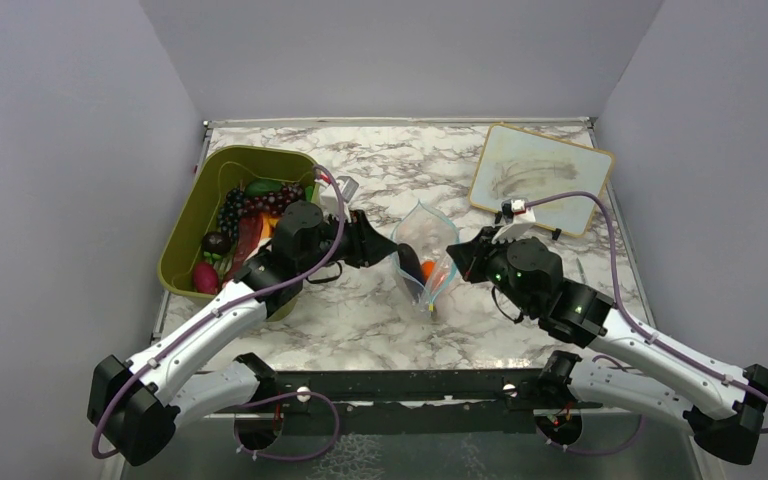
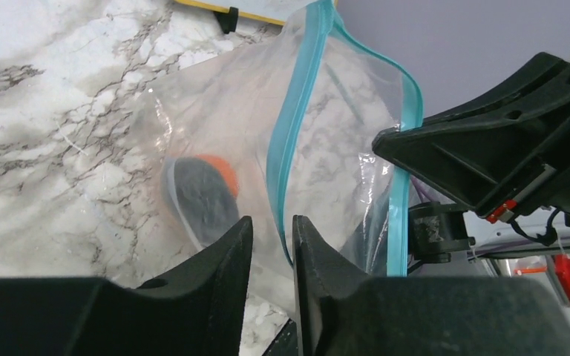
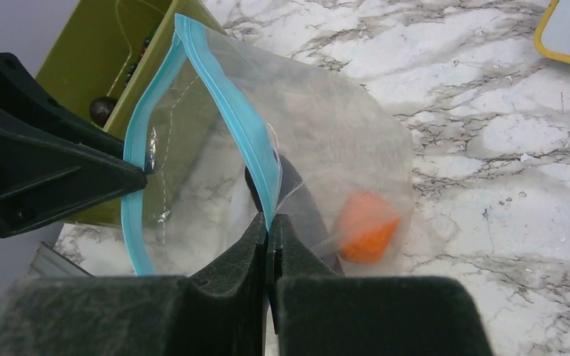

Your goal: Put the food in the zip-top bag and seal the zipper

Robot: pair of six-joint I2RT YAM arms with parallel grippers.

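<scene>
The clear zip top bag (image 1: 422, 225) stands open on the marble table between my grippers, with a dark eggplant (image 1: 408, 260) and an orange item (image 3: 367, 226) inside. My left gripper is at the bag's left rim, its fingers slightly parted around the teal zipper strip; whether they touch it I cannot tell. My right gripper is shut on the bag's other rim, the zipper strip running into its fingertips.
A green bin (image 1: 185, 230) of fruit and vegetables stands at the left, close behind my left arm. A whiteboard (image 1: 532, 165) lies at the back right. The table's back middle is clear.
</scene>
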